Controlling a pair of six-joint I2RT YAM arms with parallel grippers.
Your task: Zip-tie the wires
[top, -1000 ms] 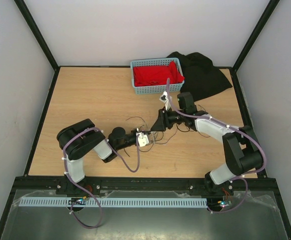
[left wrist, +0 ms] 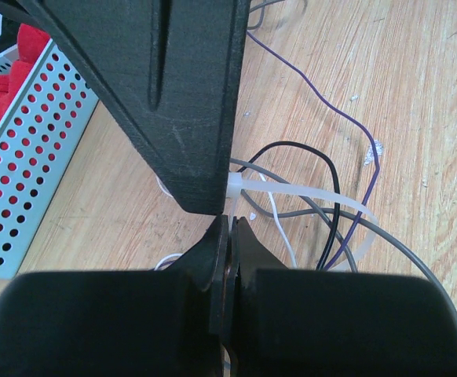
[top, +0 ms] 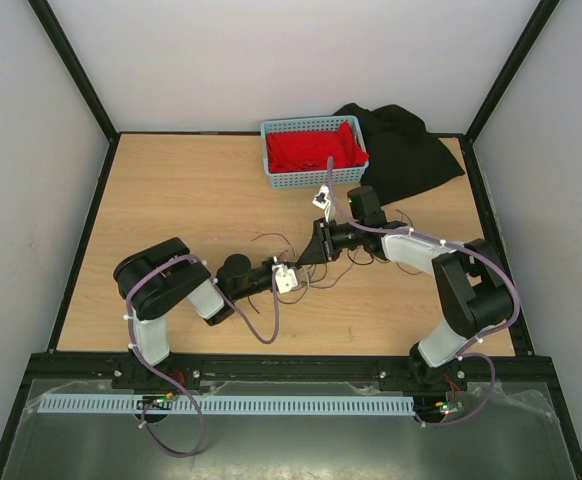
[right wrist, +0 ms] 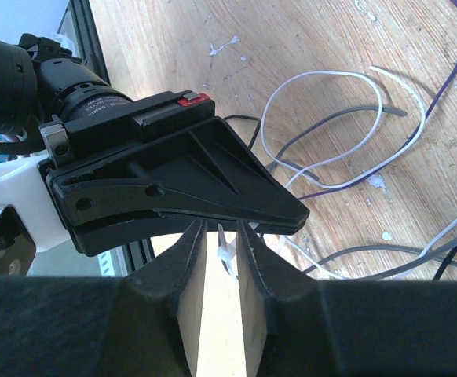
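Note:
A white zip tie (left wrist: 307, 191) loops around a bundle of grey, black and purple wires (left wrist: 334, 208). Its head sits beside the tip of my right gripper's dark finger in the left wrist view. From that head a thin pale strip runs down to the fingertips of my left gripper, which is shut. My right gripper stands partly open, its two fingers apart. A whitish piece of the tie shows in the gap between them, and whether they touch it is unclear. Seen from above, both grippers meet over the wires (top: 316, 280).
Behind the arms stands a light blue basket (top: 296, 181) holding red cloth (top: 311, 150). Black cloth (top: 401, 150) lies to its right. The left part of the wooden table (top: 171, 190) is clear.
My right gripper has shifted slightly left, toward the left gripper's tip. The left arm has stayed still, and the wires look unmoved.

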